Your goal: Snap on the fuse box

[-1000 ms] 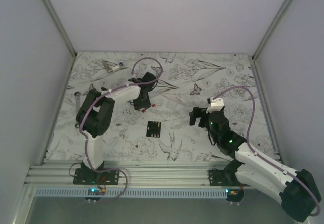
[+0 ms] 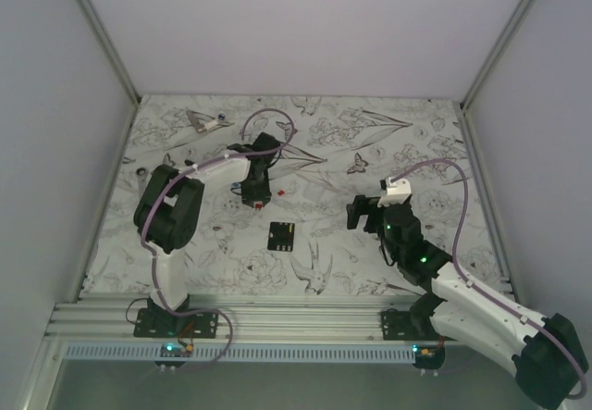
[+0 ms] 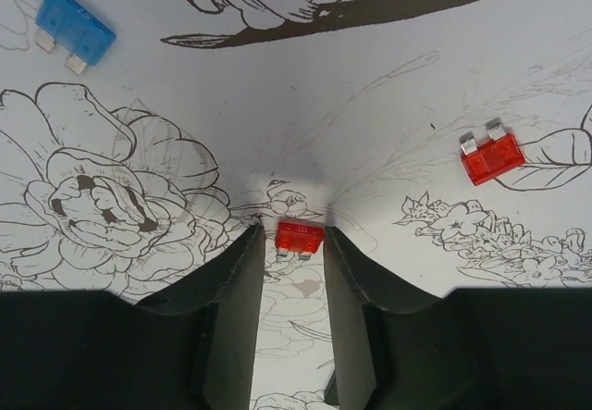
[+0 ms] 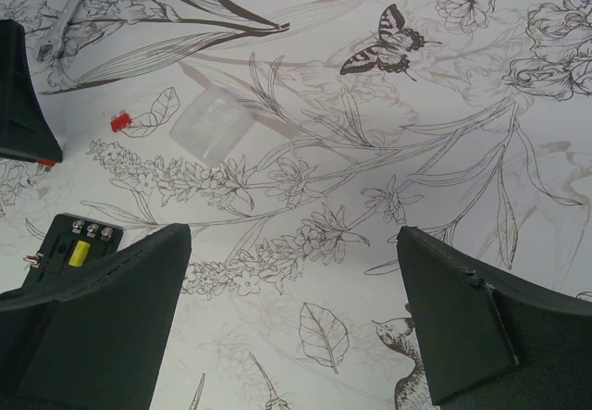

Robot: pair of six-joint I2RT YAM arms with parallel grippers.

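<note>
In the left wrist view my left gripper hangs over a red fuse (image 3: 298,234), its fingers part open on either side of it; whether they touch it I cannot tell. A second red fuse (image 3: 492,158) lies to the right, a blue fuse (image 3: 74,26) at the upper left. The black fuse box (image 2: 281,236), holding a yellow fuse (image 4: 80,253), lies below my left gripper in the top view. My right gripper (image 2: 365,211) stands open over bare table to the right, nothing between its fingers.
Small tools (image 2: 141,182) lie at the table's left and back left. The middle and back right of the patterned table are mostly clear. Rails run along the front edge and side walls.
My left gripper has shifted slightly left and toward the front, now over the red fuse. The right arm looks almost unmoved.
</note>
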